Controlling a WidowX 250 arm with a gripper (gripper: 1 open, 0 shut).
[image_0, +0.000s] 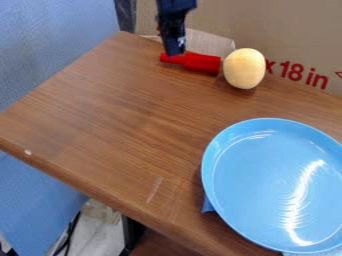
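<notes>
A red cylindrical object (199, 62) lies on its side near the back of the wooden table. My dark gripper (174, 45) hangs at the top of the camera view, directly above the red object's left part; whether it is open or shut is unclear. A pale yellow egg-shaped object (245, 67) sits to the right of the red one. A large blue plate (267, 175) lies at the front right.
A cardboard box (301, 40) stands along the back, with a whitish object behind the red one. The left and middle of the table (107, 120) are clear. Its left edge borders a blue surface.
</notes>
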